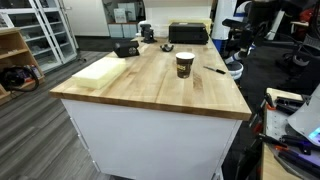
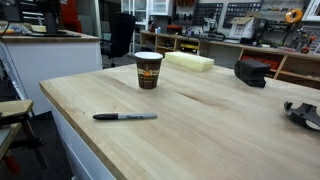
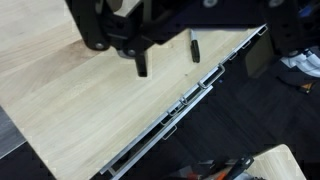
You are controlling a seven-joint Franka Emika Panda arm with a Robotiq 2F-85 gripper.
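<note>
On the wooden tabletop lies a grey-and-black marker (image 2: 125,117), thin and dark in exterior view 1 (image 1: 214,70). A dark brown paper cup (image 1: 184,65) with a white rim stands upright near it; exterior view 2 also shows the cup (image 2: 148,71). My gripper is open with its dark fingers wide apart. In the wrist view, part of the marker (image 3: 195,47) appears between those fingers, on the table below and not held. Exterior view 1 has the dark gripper and arm at the upper right, beyond the table's right side.
A pale yellow block (image 1: 99,72) lies at the table's left end. Farther back are a black case (image 1: 126,48) and a small dark object (image 1: 167,47). The table's edge, with a metal rail (image 3: 172,122), runs close to the marker. Bare wood surrounds the cup.
</note>
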